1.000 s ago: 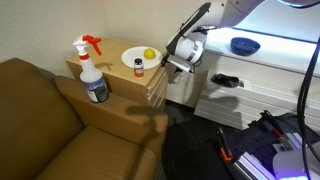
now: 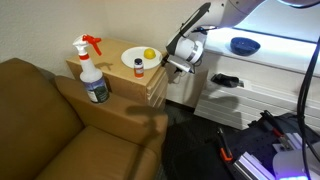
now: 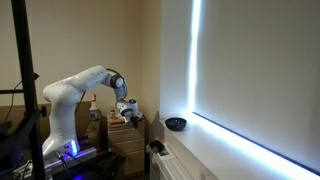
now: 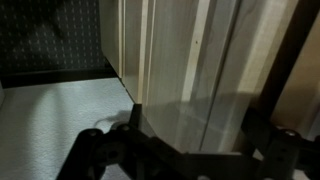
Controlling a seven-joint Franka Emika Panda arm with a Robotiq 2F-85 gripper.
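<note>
My gripper [image 2: 178, 67] is beside the front right corner of the wooden cabinet [image 2: 155, 92], below the level of its top. In the wrist view the dark fingers [image 4: 133, 122] stand wide apart, so the gripper is open. Pale wooden boards [image 4: 180, 60] fill the view beyond the fingers, and nothing is visibly held. On the cabinet top a white plate [image 2: 138, 62] carries a yellow round object [image 2: 150, 54]. A small red-labelled jar [image 2: 139, 68] stands in front of the plate.
A spray bottle [image 2: 92, 78] stands at the cabinet's left, near a red object [image 2: 91, 42]. The brown sofa [image 2: 95, 145] fills the front left. A dark blue bowl [image 2: 245, 46] sits on the white ledge at right, above a radiator [image 2: 235, 105]. Dark floor lies open between.
</note>
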